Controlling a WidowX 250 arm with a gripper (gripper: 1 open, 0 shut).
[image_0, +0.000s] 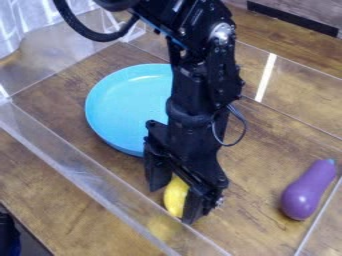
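Note:
My black gripper (185, 178) is low over the wooden table, its fingers down around a yellow round object (175, 196), which is mostly hidden by the fingers. Whether the fingers are closed on it cannot be told. A blue plate (112, 108) lies behind the gripper to the left, partly hidden by the arm. A purple eggplant-like object (309, 190) lies to the right, apart from the gripper.
Clear transparent walls run along the left and lower left of the workspace. Bare wooden table (281, 130) shows at the upper right and at the far left.

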